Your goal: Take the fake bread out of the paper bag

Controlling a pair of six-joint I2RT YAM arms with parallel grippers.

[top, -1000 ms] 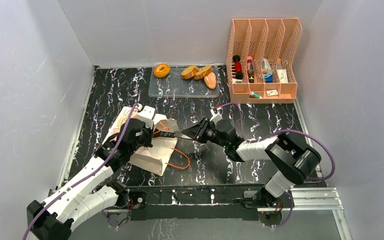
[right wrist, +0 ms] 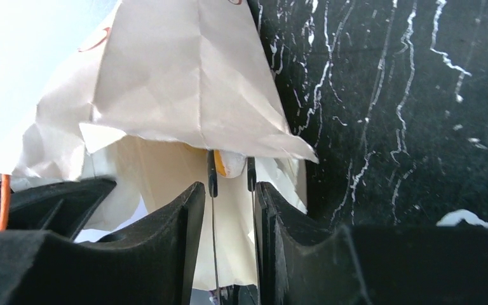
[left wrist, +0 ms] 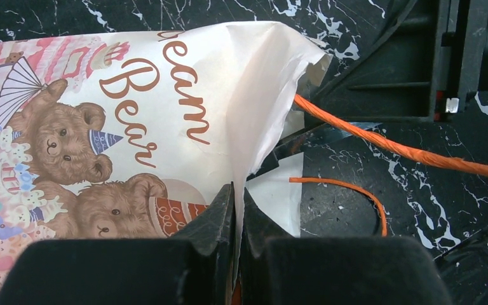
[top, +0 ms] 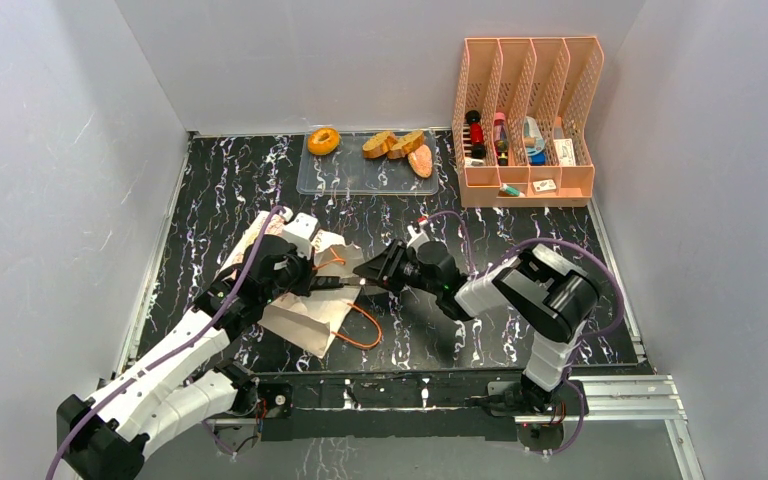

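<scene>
The paper bag (left wrist: 140,114), cream with printed bears, lies on its side with its mouth facing right. My left gripper is shut on the thin edge of its upper side, holding the mouth raised. At the opening, my right gripper stands open around a pair of tongs, their two narrow black tips reaching in under the raised flap. A piece of fake bread (right wrist: 232,164), white with a yellow-orange part, shows deep inside, behind and between those tips. Most of it is hidden by the flap. On a clear tray (top: 365,184) sit a bagel (top: 323,141), bread slices (top: 406,144) and an oval bread (top: 420,161).
Orange rope handles (top: 368,330) trail from the bag's mouth. A salmon-coloured divided rack (top: 480,90) with small items stands at the back right. Dark marbled table (top: 410,345) lies bare in front of the right arm.
My right gripper has shifted left and a little toward the front, further into the bag's mouth. The left arm has barely moved, and the breads on the tray stay put.
</scene>
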